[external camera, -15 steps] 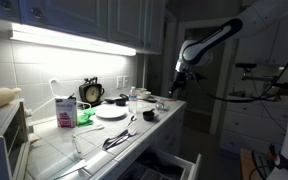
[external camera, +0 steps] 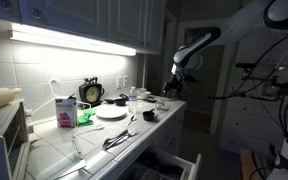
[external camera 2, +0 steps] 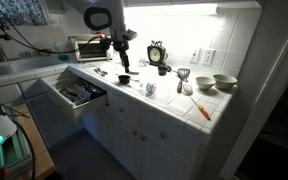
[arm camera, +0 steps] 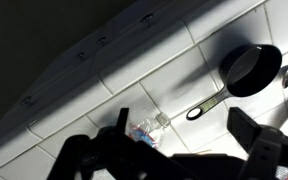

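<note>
In the wrist view my gripper is open above the tiled counter, its two dark fingers wide apart. A clear bottle (arm camera: 147,130) with red and blue markings shows between and beyond them, close to the left finger. Farther up lies a small black pan (arm camera: 252,70), its handle pointing toward the gripper. This pan (external camera 2: 124,78) also sits on the counter in exterior view 2. Contact between the fingers and any object does not show.
A drawer (external camera 2: 76,92) stands pulled out below the counter, holding dark items. A white plate (external camera: 111,111), a box (external camera: 66,112) and utensils (external camera: 118,140) occupy the counter. Bowls (external camera 2: 224,82) stand near its far end. My arm reaches over the counter.
My arm has shifted a little to the left in exterior view 1. The objects on the counter stay in place.
</note>
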